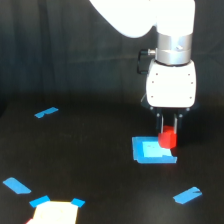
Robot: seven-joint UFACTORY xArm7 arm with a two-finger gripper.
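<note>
A red block (167,138) is between the fingers (159,122) of my gripper (168,128), which looks shut on it from above. The block overlaps the right part of a blue-bordered square (138,150) with a white middle. Whether its underside touches the square or hangs just above cannot be made out.
Blue tape pieces lie on the dark table at left (17,186), at far left (46,112) and at lower right (187,195). A pale sheet (56,213) with blue tape sits at the near left edge. The table's middle is clear.
</note>
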